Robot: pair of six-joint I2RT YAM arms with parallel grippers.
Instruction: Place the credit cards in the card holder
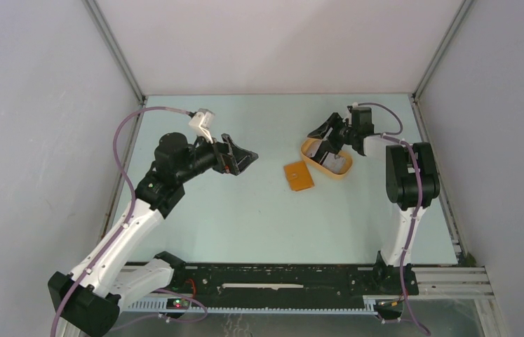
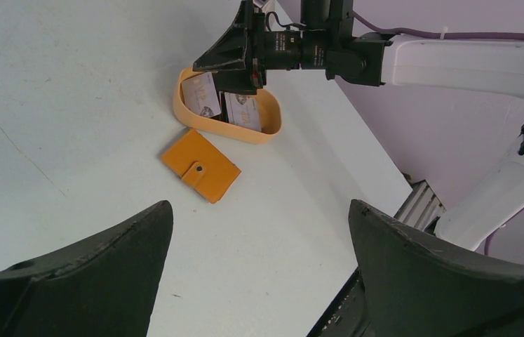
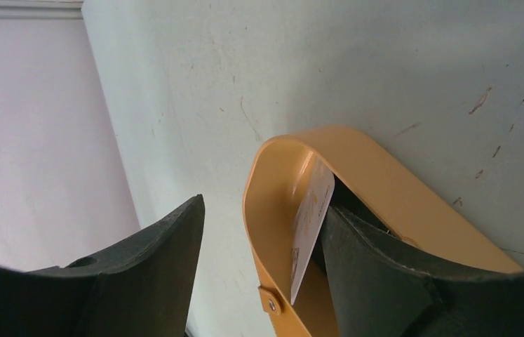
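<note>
An orange oval container (image 1: pixel 345 170) holds white and dark cards (image 2: pixel 243 111). Its near left is an orange card holder (image 1: pixel 299 175) with a snap tab, lying flat. My right gripper (image 1: pixel 327 137) is part open over the container's left end; in the right wrist view a white card (image 3: pixel 308 225) lies tilted in the container, beside the right-hand finger, with the other finger outside the rim. I cannot tell that it is gripped. My left gripper (image 1: pixel 238 159) is open above the table, left of the holder, with nothing between its fingers.
The pale table (image 1: pixel 259 217) is clear in front and at the back left. Walls and metal rails border it on both sides and at the back.
</note>
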